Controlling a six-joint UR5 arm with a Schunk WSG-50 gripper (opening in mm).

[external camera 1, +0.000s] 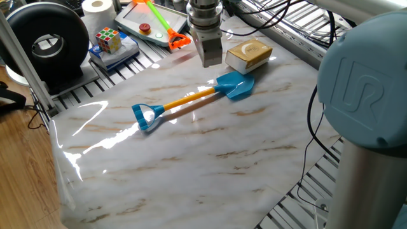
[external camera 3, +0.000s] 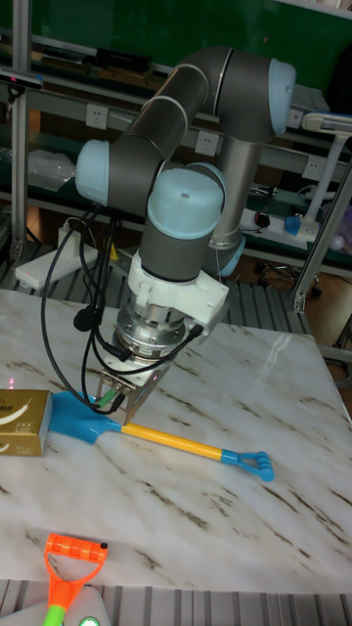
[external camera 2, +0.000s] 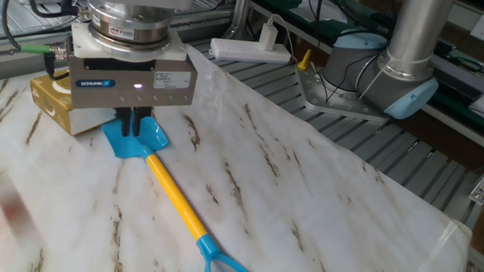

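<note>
A toy shovel lies flat on the marble-patterned sheet, with a blue blade [external camera 1: 235, 85], a yellow shaft [external camera 1: 189, 98] and a blue D-shaped handle [external camera 1: 147, 116]. In exterior view 2 my gripper [external camera 2: 131, 134] points downward, its two dark fingers overlapping the blade in the picture. They appear close together with a narrow gap, and nothing shows between them. Exterior view 1 has the gripper body at the top, left of the box, its fingertips not discernible. No contact with the shovel can be made out. In exterior view 3 the gripper's fingers are hard to distinguish.
A gold-and-white box [external camera 1: 248, 56] sits beside the shovel blade. Beyond the sheet are a Rubik's cube [external camera 1: 109, 39] on a blue box, an orange-and-green toy [external camera 1: 179, 41], a paper towel roll [external camera 1: 99, 14] and a black ring-shaped object [external camera 1: 52, 46]. The sheet's near area is clear.
</note>
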